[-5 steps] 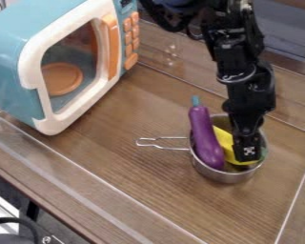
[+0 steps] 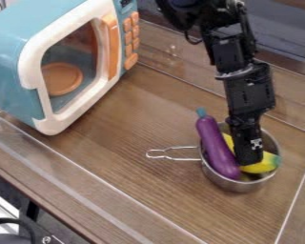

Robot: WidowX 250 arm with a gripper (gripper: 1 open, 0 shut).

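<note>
A steel pot [image 2: 244, 184] with a wire handle to its left stands on the wooden counter. In it lie a purple eggplant [image 2: 216, 151] and a yellow object [image 2: 259, 166], maybe a banana or corn. My black gripper [image 2: 248, 154] reaches down into the pot, just right of the eggplant, over the yellow object. Its fingertips are partly hidden, and I cannot see clearly whether anything is between them.
A toy microwave [image 2: 28, 67] in blue and white, with its orange plate inside, stands at the back left. The wooden counter [image 2: 117, 181] is clear left of the pot.
My gripper has shifted a little within the pot over the last second. The pot and its contents have shifted slightly too.
</note>
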